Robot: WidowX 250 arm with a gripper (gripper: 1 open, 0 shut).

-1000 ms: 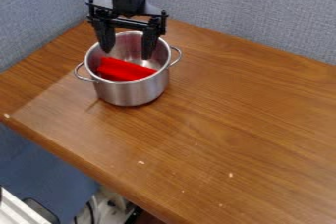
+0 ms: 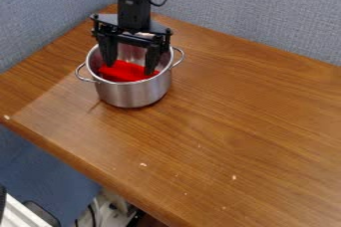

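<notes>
A silver pot (image 2: 131, 95) with two loop handles stands at the left part of the wooden table. Inside it lies a red object (image 2: 123, 72), partly hidden by my black gripper (image 2: 128, 64). The gripper is open and reaches down into the pot, its fingers on either side over the red object. Whether they touch it, I cannot tell.
The table (image 2: 240, 141) is bare to the right and in front of the pot. Grey padded walls stand behind and at the left. Some white parts and cables show below the table's near left edge.
My gripper has come down lower into the pot, covering more of the red object. The pot looks unmoved.
</notes>
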